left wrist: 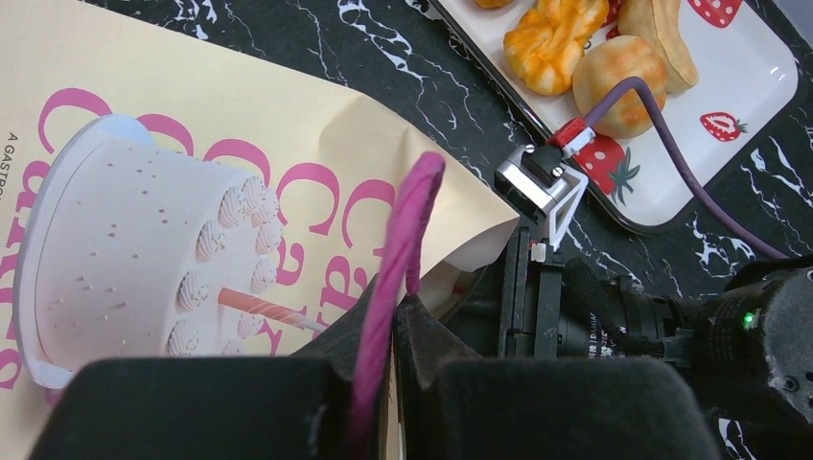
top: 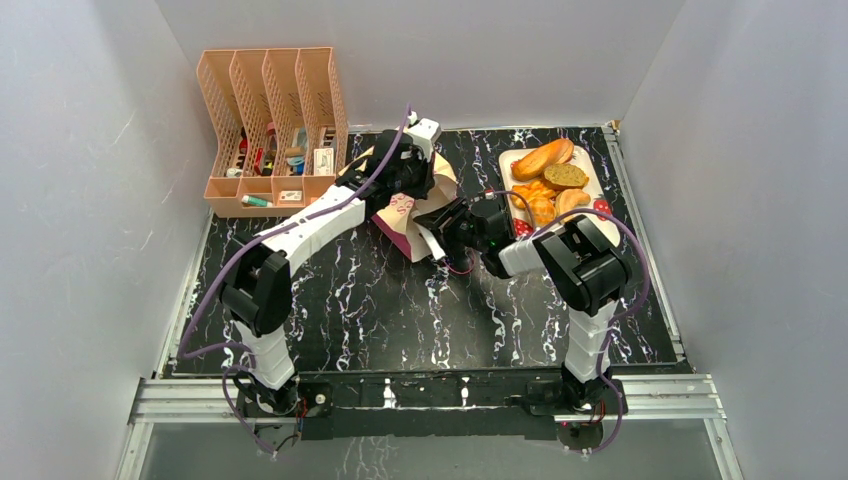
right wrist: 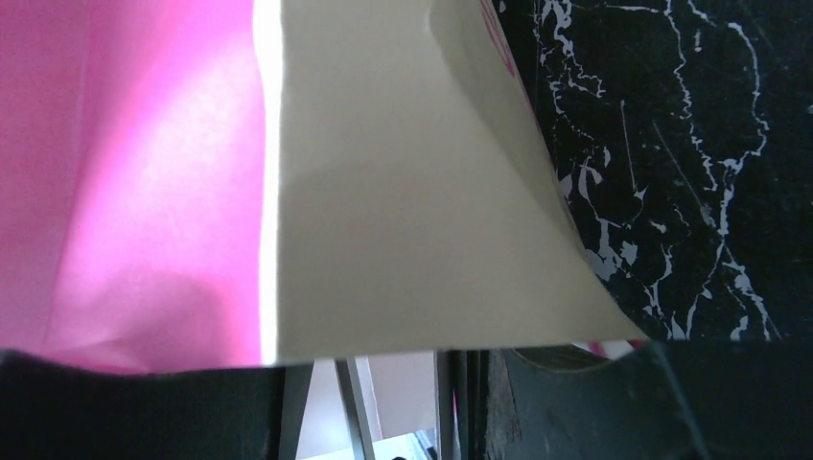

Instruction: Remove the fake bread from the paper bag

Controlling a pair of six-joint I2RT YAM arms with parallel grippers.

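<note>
The cream and magenta paper bag (top: 403, 228) lies on its side mid-table, a cake printed on it (left wrist: 134, 249). My left gripper is shut above it, with a twisted pink handle (left wrist: 407, 230) running up across its fingertips. My right gripper (top: 440, 222) is at the bag's mouth; in the right wrist view its fingers (right wrist: 144, 402) stand apart behind a cream paper flap (right wrist: 403, 211), beside the bag's pink outer side. No bread inside the bag can be seen.
A tray (top: 522, 158) of fake breads stands at the right. A peach compartment organizer (top: 225, 190) with small items is at the back left. The front of the black marble table (top: 420, 330) is clear.
</note>
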